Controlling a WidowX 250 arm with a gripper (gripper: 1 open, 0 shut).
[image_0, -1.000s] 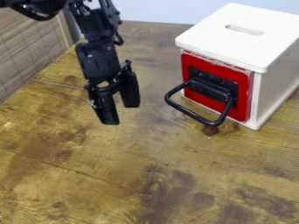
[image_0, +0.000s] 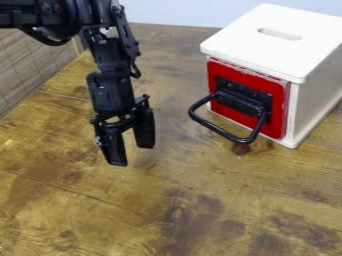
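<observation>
A black robot arm reaches down from the upper left, ending in a gripper (image_0: 130, 142) held above the wooden surface with its two fingers spread apart and nothing between them. To its right stands a white box (image_0: 274, 40) with a red front (image_0: 273, 125) and a black looped handle (image_0: 203, 119) sticking out low from it. The gripper is apart from the handle, left of it.
The wooden tabletop (image_0: 160, 210) is bare in front and between gripper and box. A tiled panel (image_0: 30, 70) lines the upper left edge.
The gripper has moved slightly left and down toward the front over the last second. The box and handle look unchanged.
</observation>
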